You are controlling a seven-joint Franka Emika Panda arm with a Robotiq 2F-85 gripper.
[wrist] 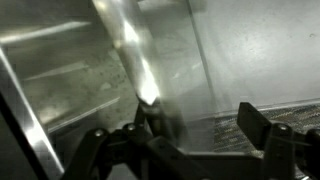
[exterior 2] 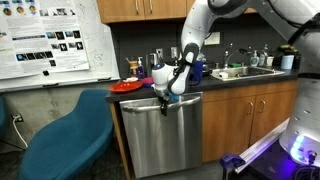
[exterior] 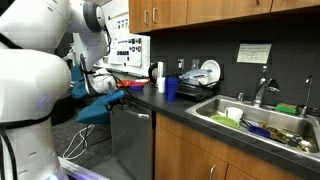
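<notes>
The steel dishwasher (exterior 2: 160, 145) stands under the counter with its front closed or nearly so; I cannot tell which. My gripper (exterior 2: 165, 108) is at its upper edge, by the bar handle. In the wrist view the shiny handle (wrist: 138, 55) runs down from the top to the left finger. The gripper's (wrist: 203, 138) two dark fingers are apart, the left one against or very near the handle and the right one over the flat front. Whether the handle lies between them is hard to tell. Exterior view 1 shows the arm reaching down to the dishwasher (exterior: 133, 140) front.
Left of the dishwasher sits a blue lounge chair (exterior 2: 65, 135). On the counter are a red plate (exterior 2: 127, 86) and a blue container (exterior: 171, 88). A sink (exterior: 265, 125) with dishes lies farther along. Open floor lies in front of the dishwasher.
</notes>
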